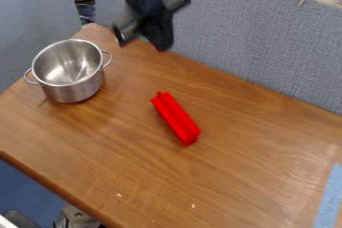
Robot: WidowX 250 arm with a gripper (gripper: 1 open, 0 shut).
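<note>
The dark robot gripper (144, 30) is raised high at the back, above and right of a steel pot (68, 72) with two handles. A red elongated block (178, 117) lies on the wooden table (241, 162), right of the pot and below the gripper. The fingertips are too dark and blurred to tell their state.
A grey padded wall (254, 42) runs behind the table. The right and front of the tabletop are clear, apart from a blue strip (327, 197) at the right edge.
</note>
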